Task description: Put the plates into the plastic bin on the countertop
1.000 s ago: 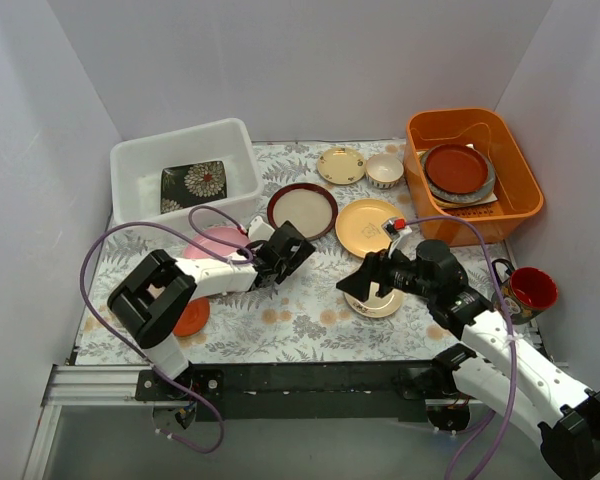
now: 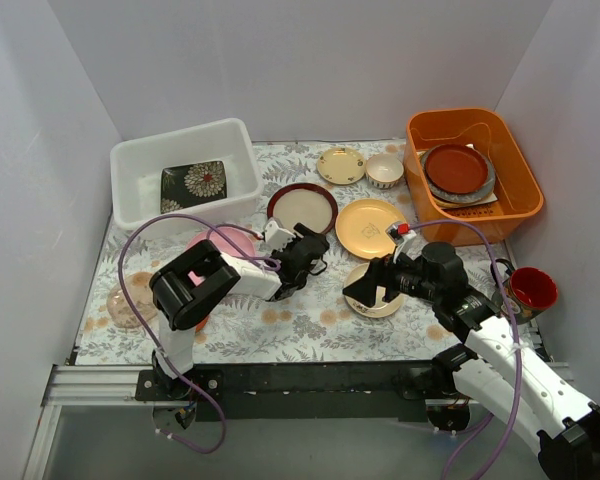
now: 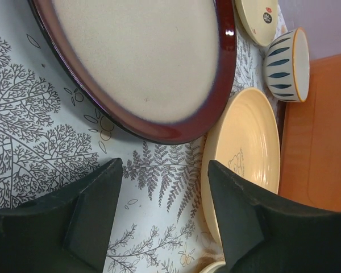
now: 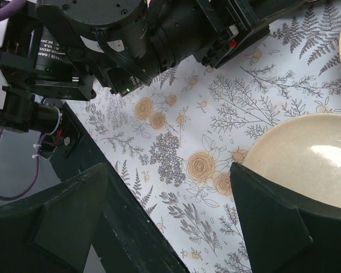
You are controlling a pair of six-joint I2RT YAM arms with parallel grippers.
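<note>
My left gripper is part open and empty, just on the near side of the brown-rimmed plate (image 3: 142,62), whose edge lies ahead of the fingers. From above, that plate (image 2: 303,208) sits flat at mid-counter. The yellow plate (image 2: 370,228) lies to its right. Over the small cream plate (image 2: 377,304) my right gripper (image 2: 363,285) hangs open, with nothing between its fingers; in the right wrist view the cream plate (image 4: 307,156) is beside one finger. Partly covered by the left arm is a pink plate (image 2: 220,241). The white bin (image 2: 130,150) holds a dark floral plate (image 2: 193,185).
The orange bin (image 2: 520,190) at back right contains several stacked plates. A small plate (image 2: 341,165) and a bowl (image 2: 385,170) stand at the back; a red mug (image 2: 532,288) is at far right. A clear dish (image 2: 128,300) lies left. Walls enclose the counter.
My left gripper has moved rightward along the counter, to the near side of the brown-rimmed plate. The left arm now covers most of the orange plate. My right arm has shifted only slightly.
</note>
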